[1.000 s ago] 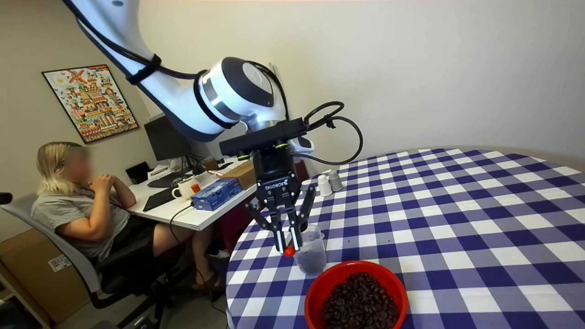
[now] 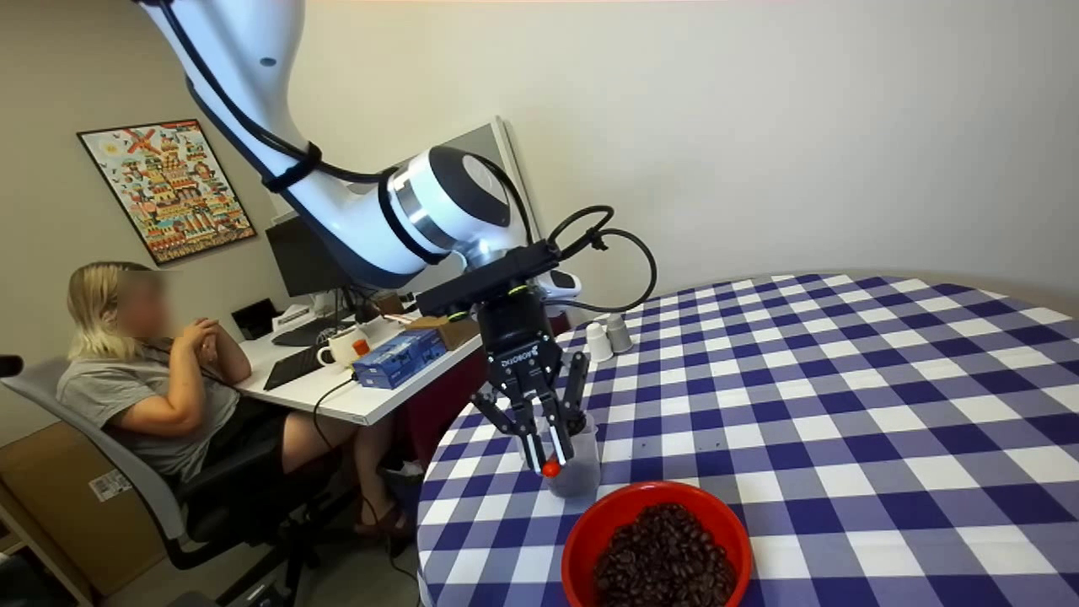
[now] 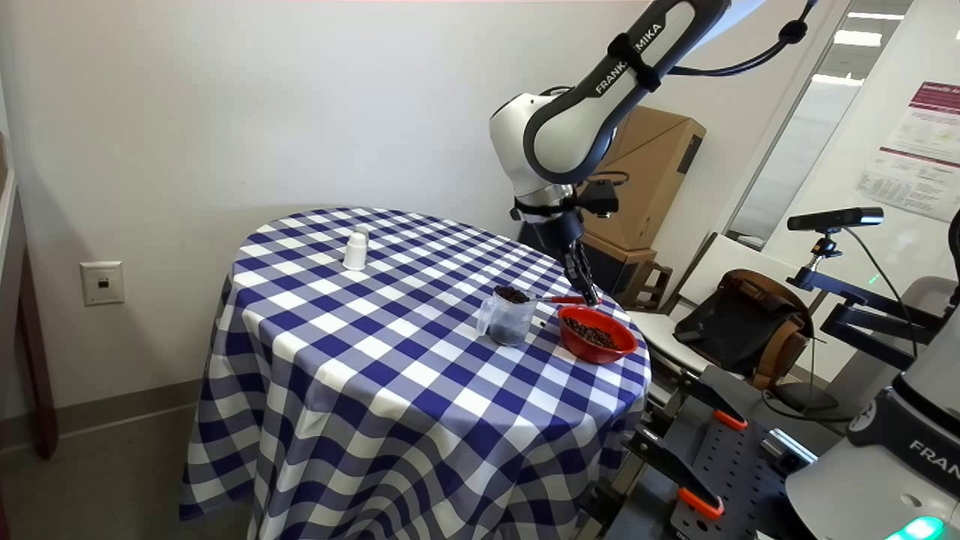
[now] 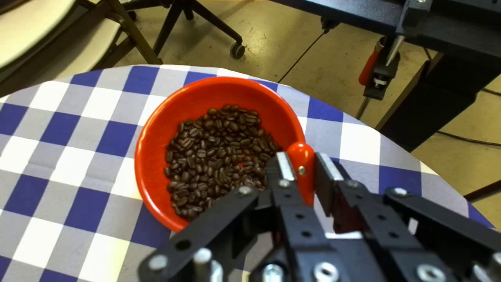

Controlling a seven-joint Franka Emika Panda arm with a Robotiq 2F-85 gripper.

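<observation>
A red-handled utensil is pinched between the fingers of my gripper, which is shut on the handle. Its red handle points right in exterior view 2, and a thin metal shaft runs to the clear pitcher. The utensil's far end is hidden at the pitcher's mouth, where dark coffee beans show. Below and beside the gripper, the red bowl holds a heap of coffee beans. In exterior view 1 my gripper partly covers the pitcher.
Two small shakers stand far back on the checkered tablecloth. Much of the table beyond the bowl and pitcher is clear. The round table's edge passes close by the bowl. A person sits at a desk behind.
In exterior view 1 the gripper has shifted slightly right and tilted, with the red handle still in its fingers. It covers more of the pitcher now. The bowl has stayed put.
</observation>
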